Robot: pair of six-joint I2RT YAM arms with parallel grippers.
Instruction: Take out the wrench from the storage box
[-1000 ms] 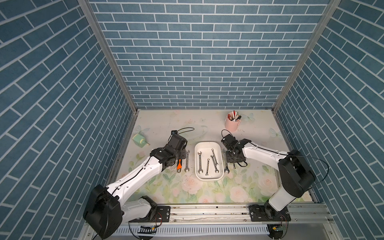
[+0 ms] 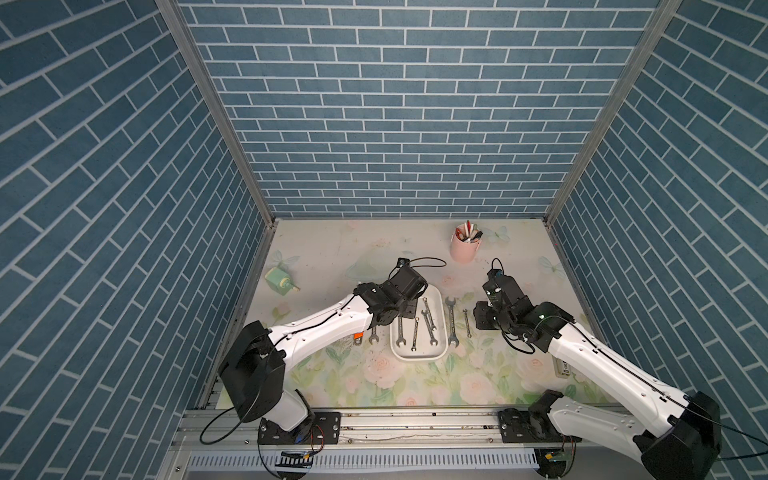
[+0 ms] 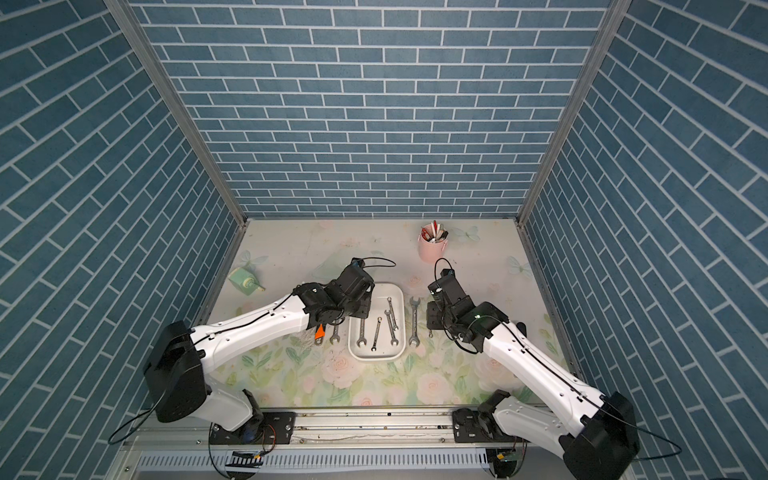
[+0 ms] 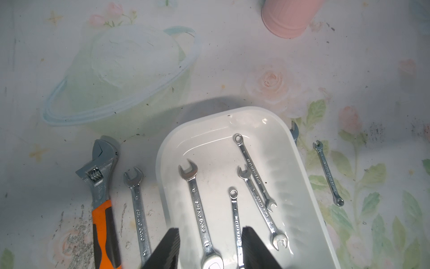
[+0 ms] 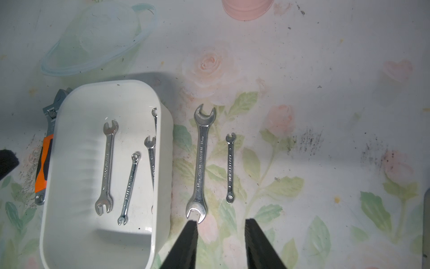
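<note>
The white storage box (image 4: 313,197) lies mid-table with several silver wrenches in it. An open-ended wrench (image 4: 197,210) lies at its left side and a smaller wrench (image 4: 236,224) in the middle. Two more, a wrench (image 4: 262,204) and a thin wrench (image 4: 254,172), lie close together at its right. Outside the box, a large wrench (image 5: 200,165) and a small wrench (image 5: 230,168) lie to its right. Over the box my left gripper stands open and empty. My right gripper, fingers apart with nothing between them, is above the table right of the box.
Left of the box lie another wrench (image 4: 138,215) and an adjustable wrench (image 4: 104,201) with an orange-black handle. A pink cup (image 2: 464,246) of pens stands behind. A green object (image 2: 281,279) sits at the far left. The back of the table is mostly clear.
My left gripper has moved right, from beside the box to over it. The right arm has lifted and shifted right, away from the wrenches beside the box, which remain on the table.
</note>
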